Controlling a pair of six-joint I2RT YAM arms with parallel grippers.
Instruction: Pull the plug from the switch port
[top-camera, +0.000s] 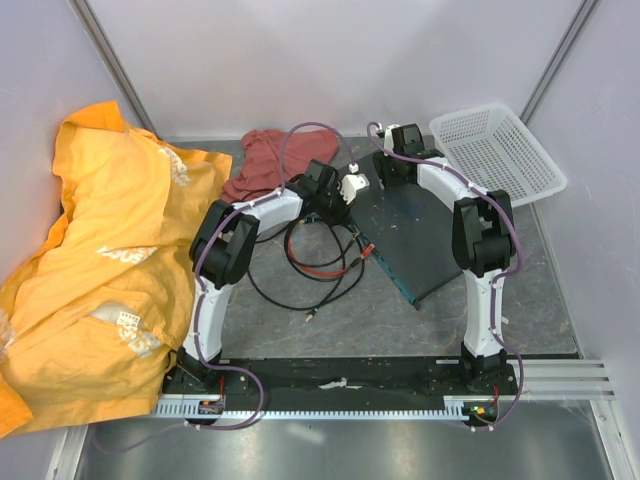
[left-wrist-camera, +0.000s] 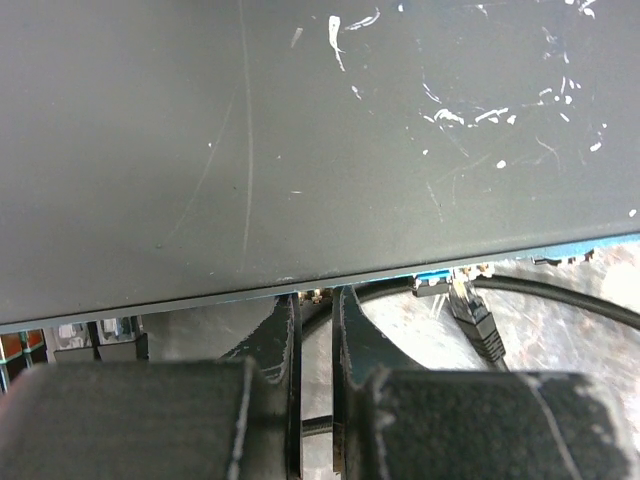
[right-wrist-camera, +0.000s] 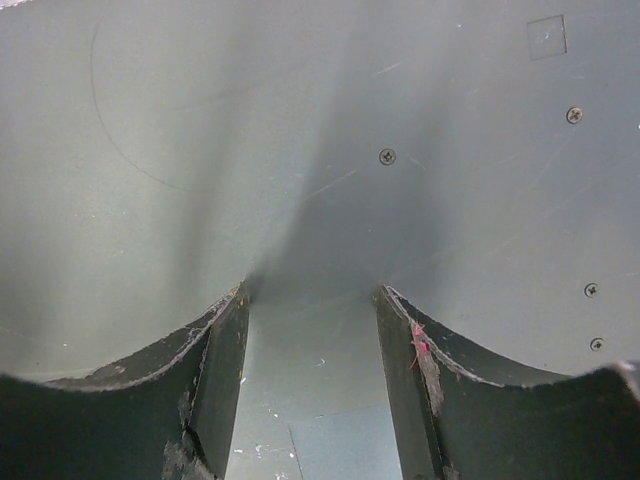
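Note:
The dark grey switch (top-camera: 415, 235) lies flat and slanted on the table, its blue-edged port side (top-camera: 395, 272) facing the cables. At that edge, in the left wrist view, my left gripper is open by a narrow gap; floor and a black cable show through it, and small gold-coloured parts sit at its tips. No plug is between its fingers. To the right, a black plug (left-wrist-camera: 478, 325) stands at the port edge. My right gripper is open over the switch's bare, screwed top, nothing between its fingers.
Black and red cables (top-camera: 320, 272) lie looped on the table left of the switch. A red cloth (top-camera: 275, 160) lies behind them, a white basket (top-camera: 500, 155) at the back right. Yellow fabric (top-camera: 110, 260) covers the left side. The front of the table is clear.

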